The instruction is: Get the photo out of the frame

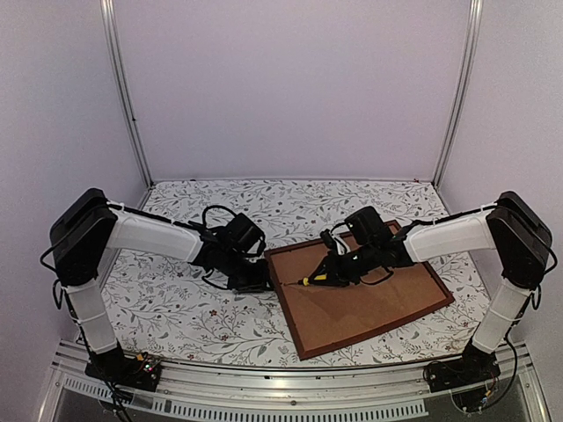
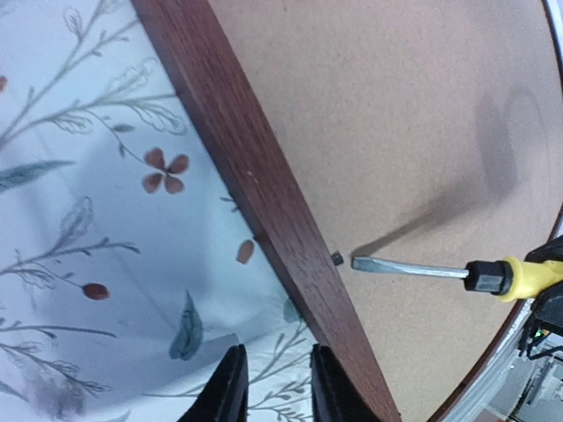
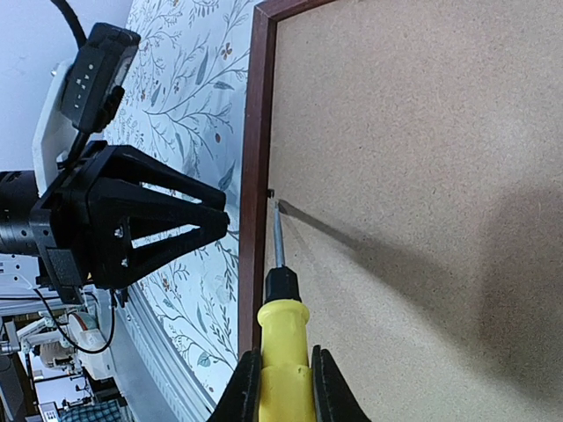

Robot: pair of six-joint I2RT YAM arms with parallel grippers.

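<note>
The dark wooden frame [image 1: 290, 321] lies back side up on the table, set askew, its brown backing board [image 1: 361, 312] facing up. No photo shows. A yellow screwdriver [image 3: 286, 338] is held by my right gripper, which is shut on its handle over the board. The blade tip is close to a small dark tab [image 2: 337, 258] at the frame's left inner edge; whether they touch is unclear. My left gripper is just outside the left rail, partly open, with nothing between its fingers.
A floral-patterned cloth [image 1: 193, 316] covers the table, clear of objects on the left and at the back. The metal rail [image 1: 281, 387] runs along the front edge, close to the frame's lower corner.
</note>
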